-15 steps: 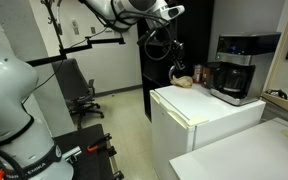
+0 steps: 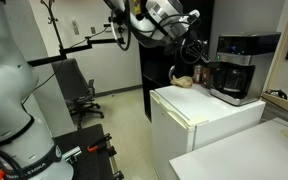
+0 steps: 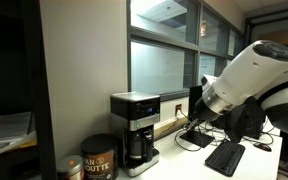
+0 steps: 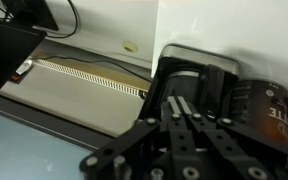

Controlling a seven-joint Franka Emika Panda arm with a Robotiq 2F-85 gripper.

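Note:
A black and silver coffee maker (image 2: 243, 70) with a glass carafe stands on the white counter (image 2: 206, 107). In exterior view 2 the coffee maker (image 3: 136, 130) is left of the arm, with clear space between them. My gripper is shut, with nothing showing between its fingers. The wrist view looks past the fingertips at the front of the coffee maker (image 4: 189, 65), with its carafe; the gap between them is hard to judge. In exterior view 1 the gripper hangs above the counter, left of the machine, small and dark against the background.
A large dark canister (image 3: 99, 155) and a smaller can (image 3: 68, 167) stand beside the coffee maker. A tan object (image 2: 183, 81) sits toward the back of the counter. A keyboard (image 3: 225, 157) lies on the far side. The front of the counter is bare.
In exterior view 1 the arm's upper part and gripper have moved right, closer to the coffee maker. The coffee maker and the things on the counter have stayed put.

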